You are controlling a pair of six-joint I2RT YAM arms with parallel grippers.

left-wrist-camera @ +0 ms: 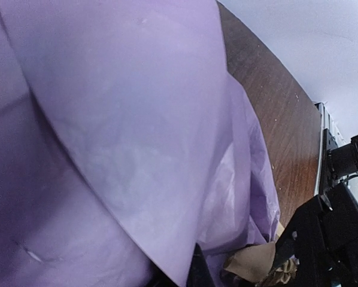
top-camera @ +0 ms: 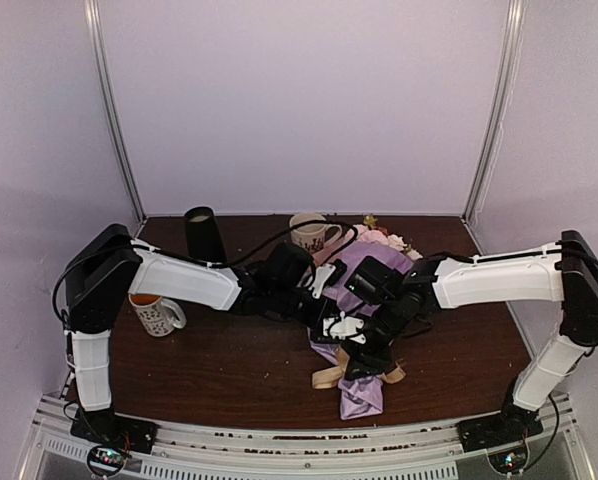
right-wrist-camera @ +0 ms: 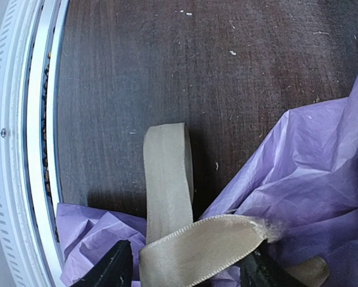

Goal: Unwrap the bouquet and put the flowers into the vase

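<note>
A bouquet in purple wrapping paper point(top-camera: 362, 402) lies on the table, tied with a beige ribbon point(top-camera: 325, 378). Its pink flowers point(top-camera: 379, 237) point to the back. The tall black vase point(top-camera: 204, 237) stands upright at the back left, well apart from them. My left gripper point(top-camera: 322, 318) is at the bouquet's left side; in the left wrist view it is shut on a fold of the purple paper point(left-wrist-camera: 137, 119), its tips mostly hidden. Over the ribbon knot, my right gripper stands open, its fingers point(right-wrist-camera: 120, 260) on either side of ribbon and paper.
An orange-lined mug point(top-camera: 158, 315) stands at the left, and another patterned mug point(top-camera: 309, 232) at the back beside the flowers. Both arms meet closely over the bouquet. Bare table point(top-camera: 219, 375) shows at the front left.
</note>
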